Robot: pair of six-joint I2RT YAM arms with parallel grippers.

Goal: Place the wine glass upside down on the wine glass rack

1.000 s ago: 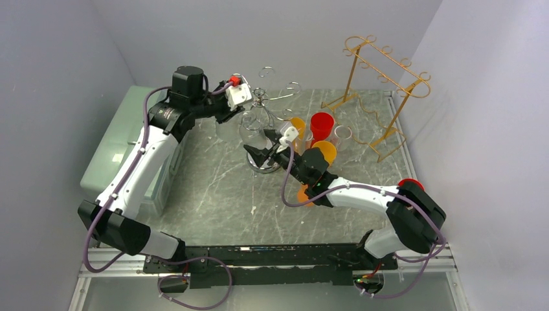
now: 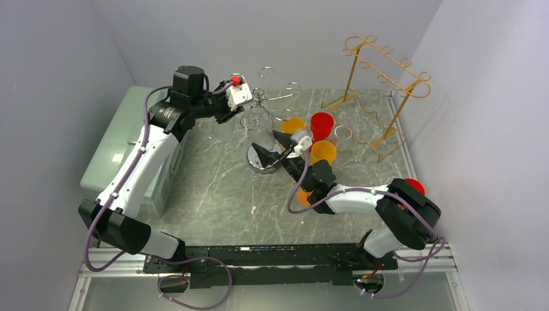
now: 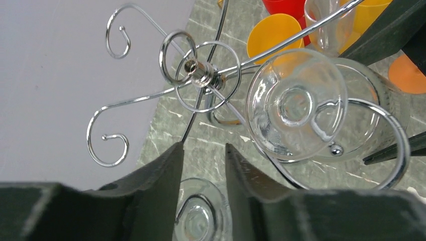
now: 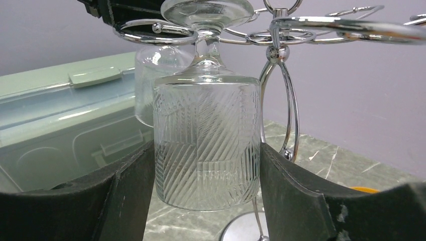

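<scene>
A clear wine glass (image 4: 206, 135) is upside down beside a curled arm of the silver wire rack (image 2: 259, 97), its foot (image 3: 296, 105) above the wire and its bowl below. My right gripper (image 2: 270, 146) holds this glass; in the right wrist view its fingers (image 4: 289, 186) flank the bowl. Another upside-down glass (image 4: 160, 75) hangs behind, on a different curl of the rack. Over that second glass, my left gripper is at the rack's left side, its fingertips parted and the glass (image 3: 198, 223) visible through the gap.
Red cups (image 2: 322, 124), yellow cups (image 2: 323, 153) and clear glasses (image 2: 342, 134) crowd the table right of the rack. A gold rack (image 2: 388, 71) stands at the back right, and a green-lidded bin (image 2: 116, 142) on the left. The front middle of the table (image 2: 226, 201) is clear.
My right gripper has shifted right, away from the rack, its fingers still closed on the glass. The glass has moved along with my right gripper. The left arm looks unmoved.
</scene>
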